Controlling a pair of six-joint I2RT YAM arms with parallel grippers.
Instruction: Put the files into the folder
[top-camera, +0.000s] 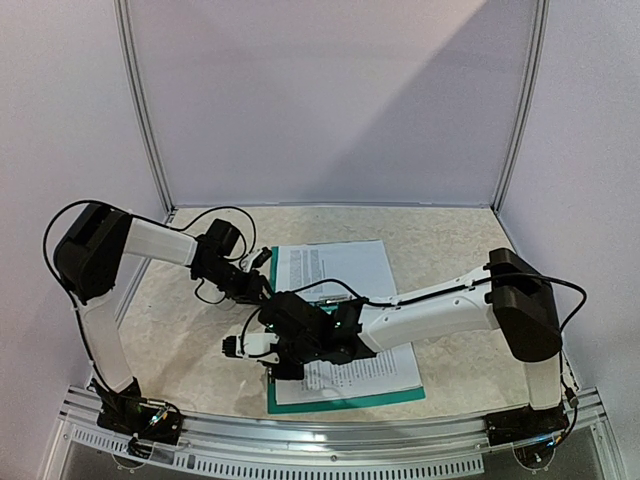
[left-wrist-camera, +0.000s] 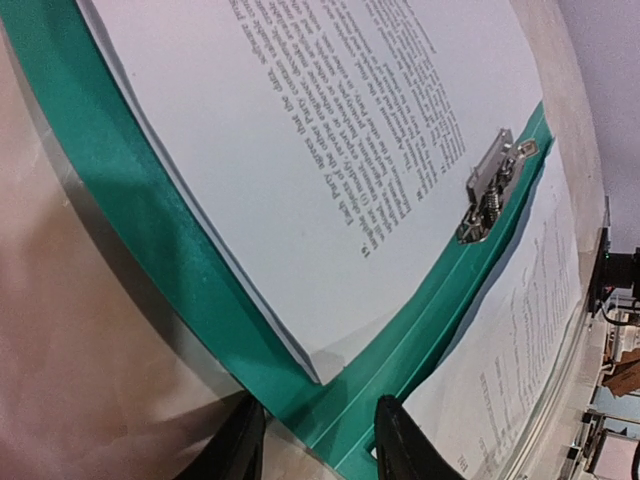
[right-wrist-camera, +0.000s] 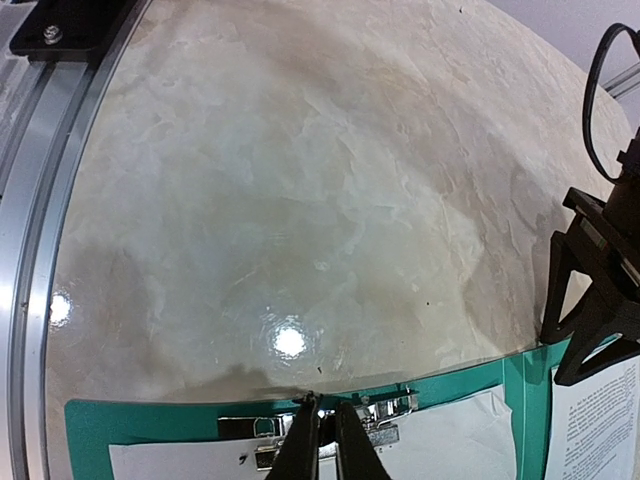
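A green folder (top-camera: 345, 404) lies open on the table, printed white sheets on both halves. In the left wrist view, one stack of sheets (left-wrist-camera: 300, 130) sits beside a metal clip (left-wrist-camera: 492, 192) near the fold; the other sheets (left-wrist-camera: 505, 360) are beyond the fold. My left gripper stands open at the folder's edge by the fold, the green edge between its fingers. My right gripper has its fingertips close together at the other half's metal clip (right-wrist-camera: 385, 412), over the sheets (right-wrist-camera: 455, 435). A dark part shows between them; whether it is gripped cannot be told.
The right forearm (top-camera: 430, 318) crosses above the folder and hides part of it. Bare table (top-camera: 185, 355) lies left of the folder, and more is clear to the right. A metal rail (top-camera: 330, 430) runs along the front edge.
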